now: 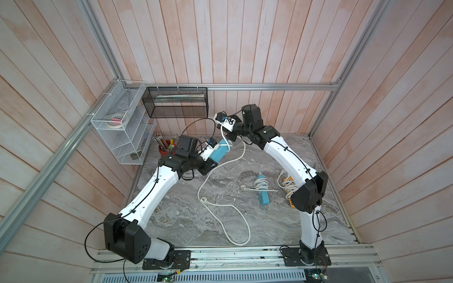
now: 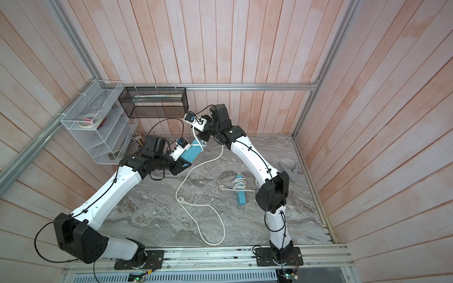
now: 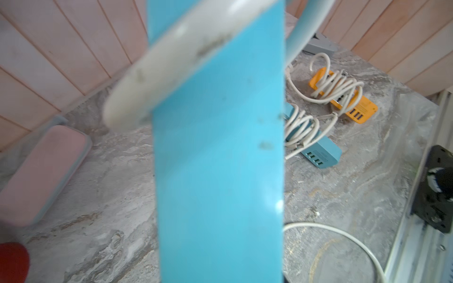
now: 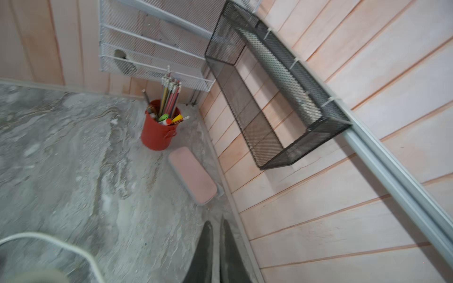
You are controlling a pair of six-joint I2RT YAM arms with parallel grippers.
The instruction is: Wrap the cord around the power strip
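Observation:
Held up off the table, the blue power strip (image 1: 220, 151) slants up and right from my left gripper (image 1: 209, 163), which is shut on its lower end. White cord (image 3: 174, 66) crosses the strip's face near the far end in the left wrist view. My right gripper is shut, and no cord shows between its fingertips. From above, cord (image 1: 224, 133) shows on both sides of the right gripper, its part there hidden. The long remainder (image 2: 179, 185) drops to the table, curving through a loose loop to the plug.
A second blue strip (image 1: 263, 197) and an orange strip (image 3: 359, 107), both wound with white cord, lie at the right. Behind are a red pencil cup (image 4: 158, 133), a pink case (image 4: 193, 175) and a hanging black mesh basket (image 1: 175, 111). The table's front left is clear.

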